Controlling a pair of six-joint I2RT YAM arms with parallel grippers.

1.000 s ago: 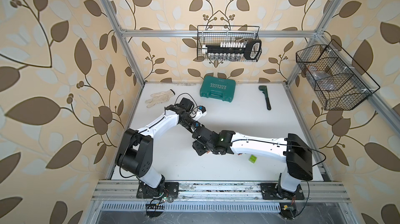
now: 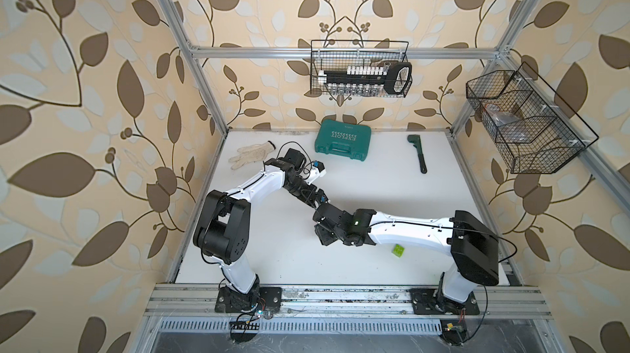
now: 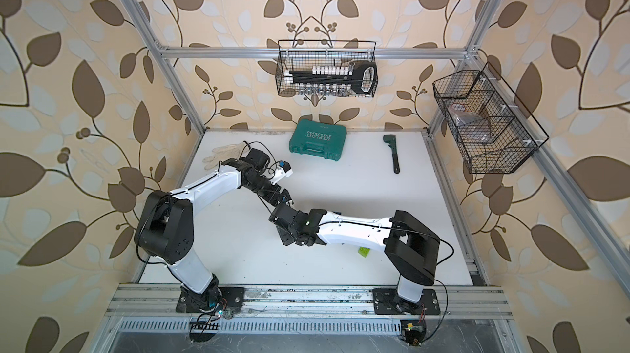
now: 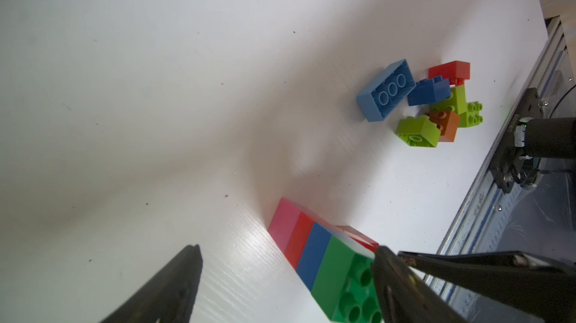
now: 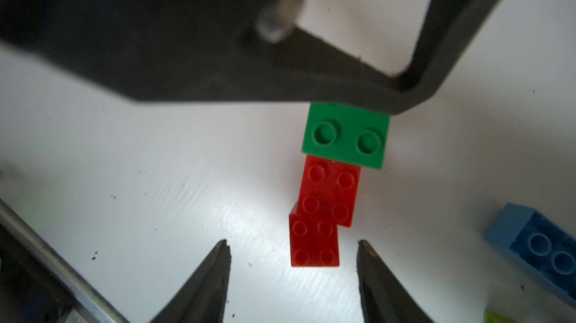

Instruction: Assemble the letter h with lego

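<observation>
In the left wrist view, a joined column of pink, red, blue and green layers [image 4: 318, 248] stretches toward the camera, with green studs nearest. My left gripper is part open, its fingers on both sides of the column's near end; the right-hand finger overlaps the green part. Whether it touches cannot be told. The right wrist view shows the green brick [image 5: 345, 134] partly under a dark gripper part, with two staggered red bricks [image 5: 328, 191] extending from it. My right gripper is open, the red end appearing between its fingers, with gaps on both sides.
Loose bricks lie to one side: a light blue one [image 4: 387, 92], a darker blue one [image 4: 430, 90], and a cluster of red, orange and lime [image 4: 418, 131]. A green case [image 2: 342, 139], wrench [image 2: 417, 153] and glove [image 2: 252, 154] lie farther back. Both grippers are very close together.
Over the last second both grippers have shifted slightly right in the top left view. My right arm's elbow swung slightly outward. The left elbow has moved a little right and forward.
</observation>
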